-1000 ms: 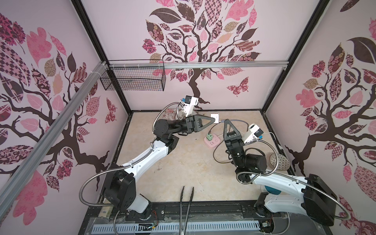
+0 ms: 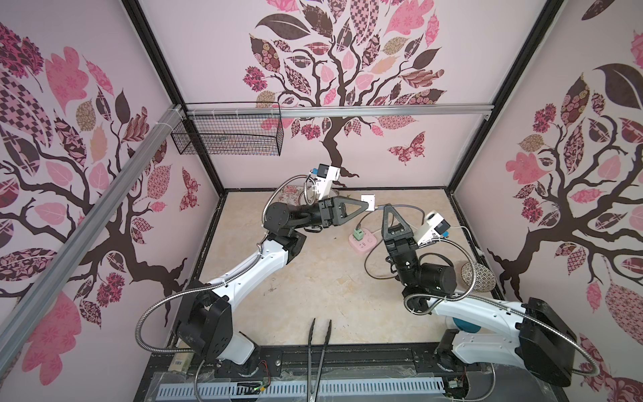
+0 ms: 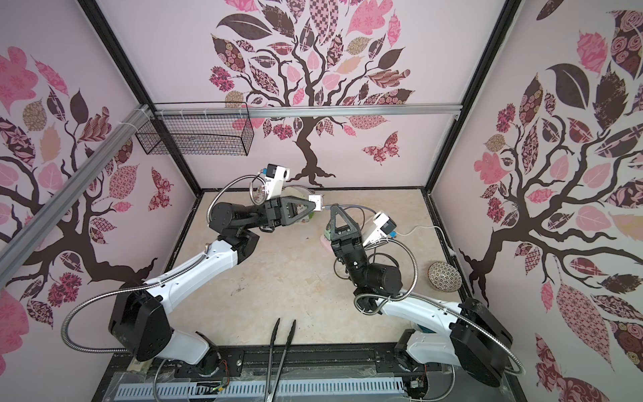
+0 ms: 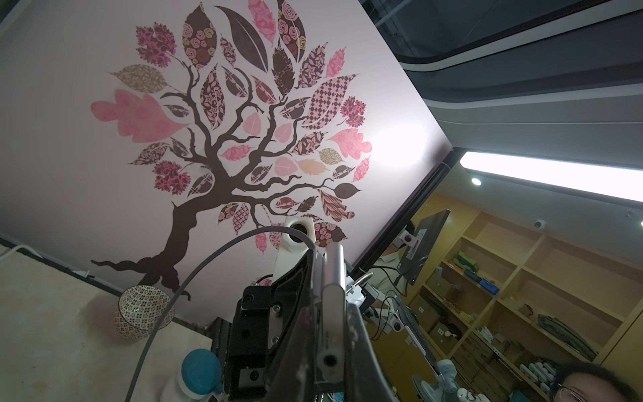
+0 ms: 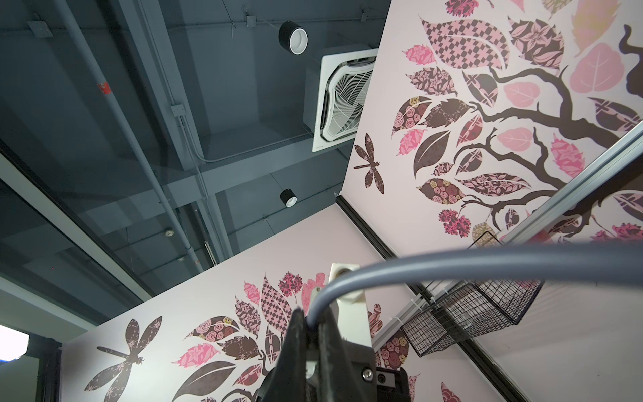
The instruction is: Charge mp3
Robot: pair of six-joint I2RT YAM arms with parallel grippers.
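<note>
A small white mp3 player (image 2: 367, 200) is in the tips of my left gripper (image 2: 365, 206), which is shut on it above the table. In the left wrist view the silver edge of the player (image 4: 333, 288) stands between the fingers, a round socket facing the camera. Facing it from the right, my right gripper (image 2: 387, 207) is shut on a thin grey cable (image 5: 428, 266) near its end. That end points left at the player; whether it touches cannot be made out. On the table sits a pink power strip (image 2: 363, 242) with a green plug (image 2: 358, 234) in it.
The cable loops behind the right gripper over the table. A patterned round basket (image 3: 444, 276) stands by the right wall, and a wire basket (image 2: 231, 134) hangs at upper left. Tongs (image 2: 320, 341) lie at the front edge. The table's middle is bare.
The left gripper and player have shifted very slightly to the right. My right arm and the cable look the same.
</note>
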